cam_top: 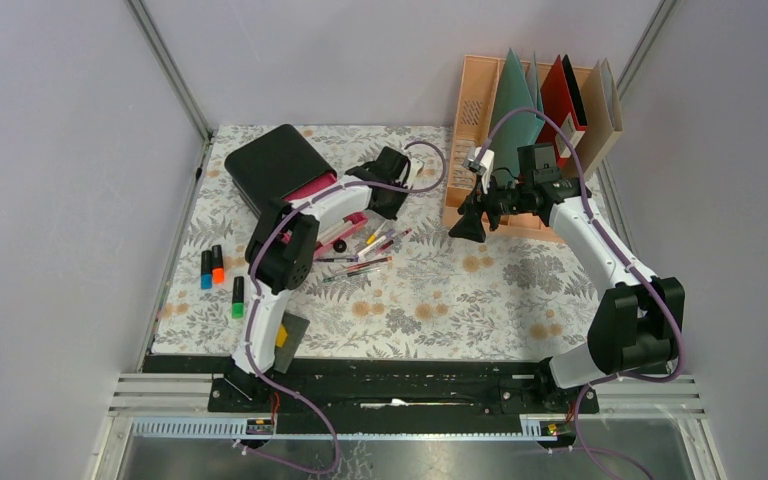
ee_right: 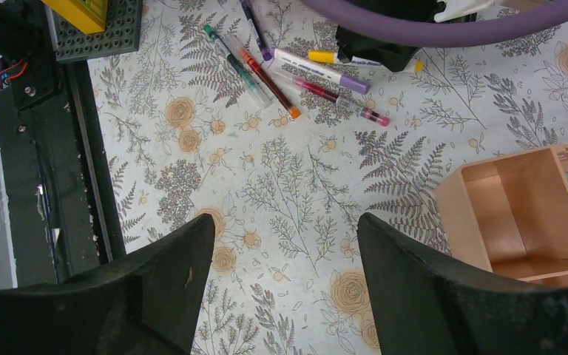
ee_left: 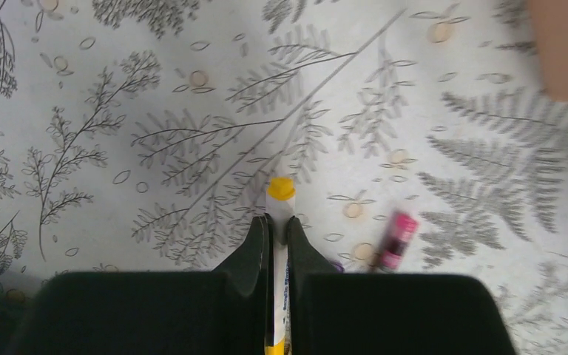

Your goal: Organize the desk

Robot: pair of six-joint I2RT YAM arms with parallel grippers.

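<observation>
My left gripper is shut on a white pen with yellow ends (ee_left: 281, 191), low over the patterned cloth. In the right wrist view, one yellow end of that pen (ee_right: 322, 56) shows past the dark fingers. Close by lie a purple-capped marker (ee_right: 318, 70), a red pen (ee_right: 333, 96), an orange pen (ee_right: 266, 81) and a green pen (ee_right: 237, 66). Left of them is a black-lidded pink case (cam_top: 278, 165), partly behind the left arm. My right gripper is open and empty, in front of the tan organizer (cam_top: 470, 90).
Teal, red and beige folders (cam_top: 565, 100) stand in the organizer. Several dark markers (cam_top: 238, 297) with coloured ends lie at the left. A grey plate (cam_top: 293, 338) with a yellow block (cam_top: 281, 336) sits at the front left. The cloth's front middle is clear.
</observation>
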